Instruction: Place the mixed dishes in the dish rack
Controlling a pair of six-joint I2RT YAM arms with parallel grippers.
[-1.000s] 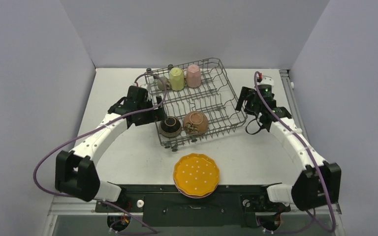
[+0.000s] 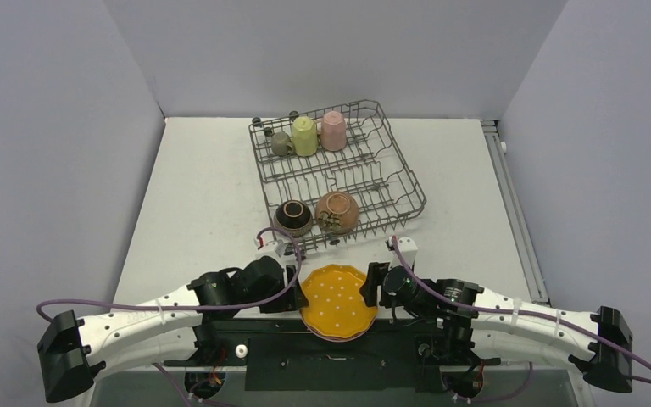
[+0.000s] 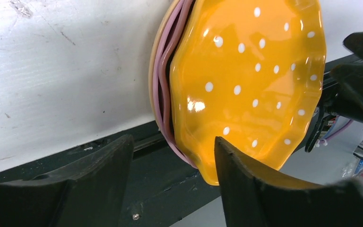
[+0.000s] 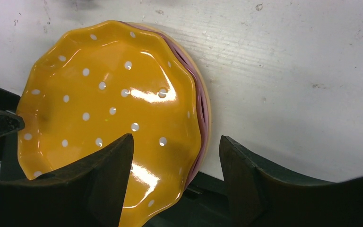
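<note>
A stack of plates, topped by a yellow plate (image 2: 339, 301) with white dots, lies at the table's front edge and overhangs it slightly. Pinkish and tan rims (image 3: 157, 90) show beneath the yellow one. At the stack's left side stands my left gripper (image 2: 303, 294), its fingers apart and the plate rim just beyond them in the left wrist view. On the opposite side my right gripper (image 2: 370, 292) also has parted fingers (image 4: 116, 163), and the rim lies between and beyond them. Neither visibly grips a plate. Behind the stack is the wire dish rack (image 2: 403, 182).
Upside-down in the rack are a pink mug (image 2: 333, 131), a green mug (image 2: 304, 136), a grey mug (image 2: 280, 144), a dark bowl (image 2: 293, 216) and a brown bowl (image 2: 337, 212). Its middle rows are empty. Bare table lies on both sides of the rack.
Both arms have come forward from beside the rack to opposite sides of the plate stack, the right one also moving left. Plates, mugs and bowls have stayed put.
</note>
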